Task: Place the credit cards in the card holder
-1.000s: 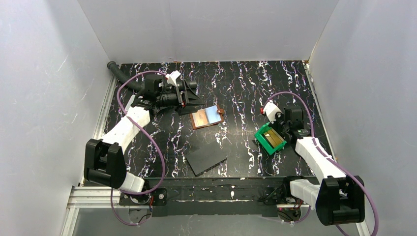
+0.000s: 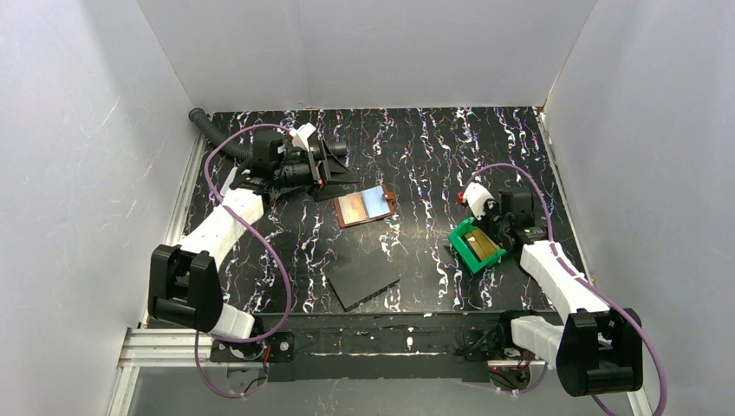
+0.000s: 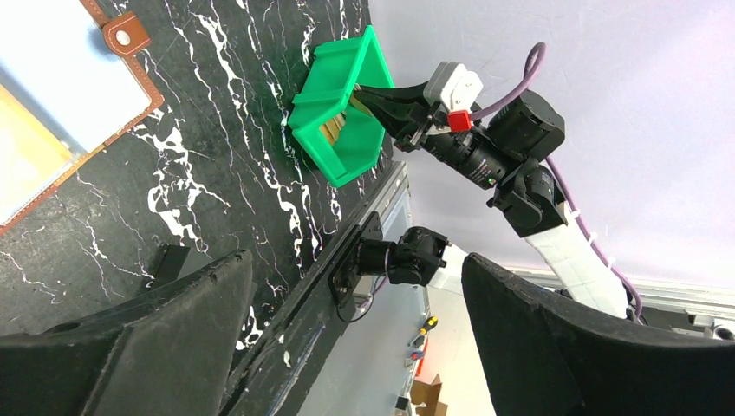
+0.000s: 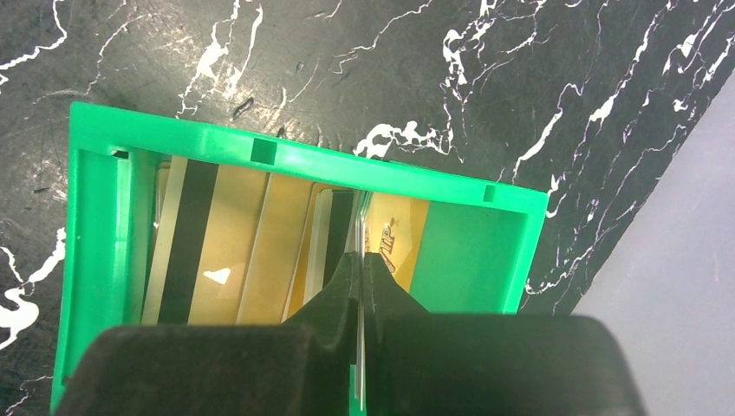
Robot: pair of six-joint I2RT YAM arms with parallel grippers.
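Note:
The brown card holder (image 2: 364, 206) lies spread on the table, one side tan and one pale blue; part of its blue page (image 3: 82, 74) shows in the left wrist view. Close above its left side is my left gripper (image 2: 354, 185), fingers well apart and empty. At the right stands a green box (image 4: 303, 154) with several gold cards (image 4: 230, 234) upright and leaning inside. My right gripper reaches into this box, shut on a card (image 4: 360, 217) seen edge-on between the fingertips. A gold card with lettering (image 4: 397, 230) leans just right of it.
A flat dark grey block (image 2: 363, 279) lies near the front edge. A black tube (image 2: 208, 128) runs along the back left, behind my left arm. The table between card holder and green box is clear.
My right gripper has shifted very slightly at the green box. The left arm has hardly moved, and the card holder lies where it was.

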